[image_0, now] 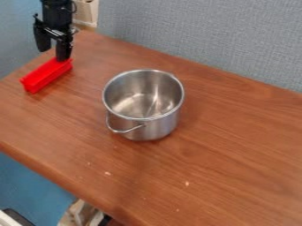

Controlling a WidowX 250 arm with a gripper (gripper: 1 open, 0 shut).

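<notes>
My black gripper [53, 51] is at the upper left of the table, its fingertips just above the far end of a red elongated block [48, 74], which lies on the wood surface. The fingers look open, though small in view; whether they touch the block is unclear. A steel pot [143, 104] with a wire handle stands near the middle of the table, to the right of the block.
The wooden table [224, 168] has clear room on the right and in front. A grey padded wall [213, 35] runs along the back. The table's left edge is close to the block.
</notes>
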